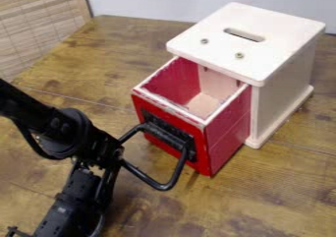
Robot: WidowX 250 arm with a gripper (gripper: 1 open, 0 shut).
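Note:
A red drawer (225, 140) with an empty, pale inside stands pulled out from a white wooden cabinet (284, 69), which has a slot and two screws on top. The black gripper (165, 146) is at the drawer's front, its looped fingers around or against the dark handle area; whether they are closed on the handle I cannot tell. The black arm reaches in from the lower left.
The wooden table (250, 202) is clear in front of and to the left of the cabinet. A woven bamboo panel (33, 29) is at the upper left, and a pale wall runs behind.

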